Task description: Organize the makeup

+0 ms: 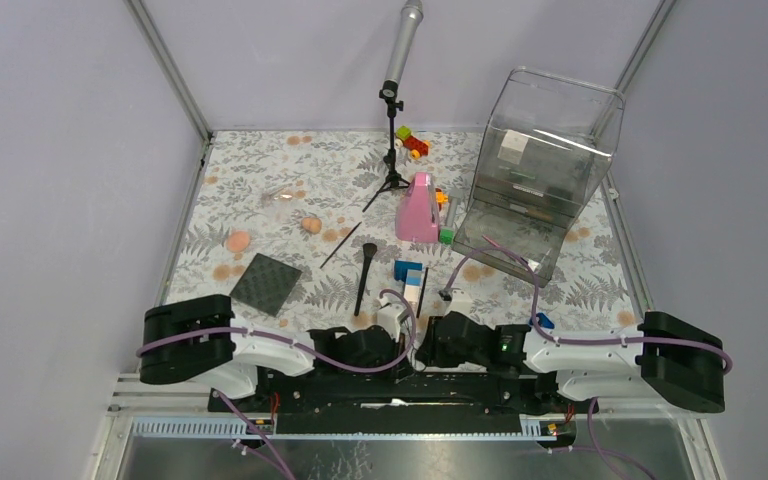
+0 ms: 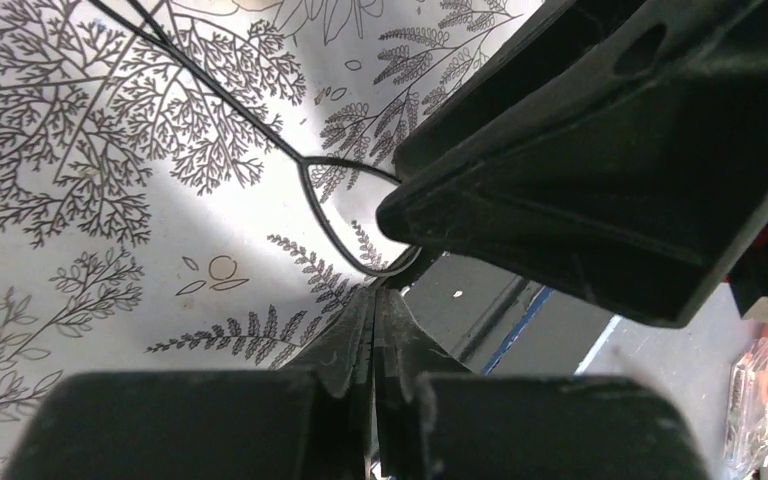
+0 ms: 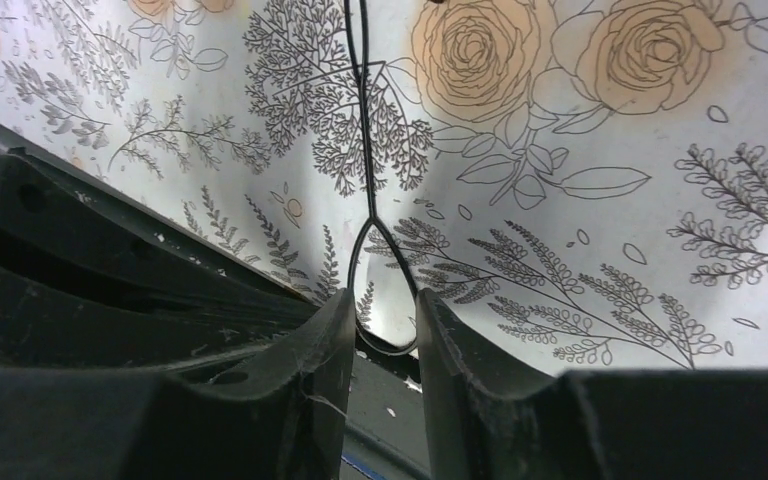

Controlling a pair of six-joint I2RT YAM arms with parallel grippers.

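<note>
My left gripper is shut at the front edge, its tips by the loop of a thin black wire tool (image 2: 230, 100); nothing clearly shows between them. My right gripper stands part open over the same loop (image 3: 372, 225), close to the other gripper. Behind them in the top view lie a black brush (image 1: 366, 262), thin sticks (image 1: 340, 245), a blue-and-white box (image 1: 412, 285) and a pink item (image 1: 418, 210). A clear organizer (image 1: 510, 240) stands at the right with a thin pink item inside.
A dark square mat (image 1: 265, 285) lies at the left. A tripod (image 1: 392, 170) and toy bricks (image 1: 416, 145) stand at the back. The back left is mostly clear.
</note>
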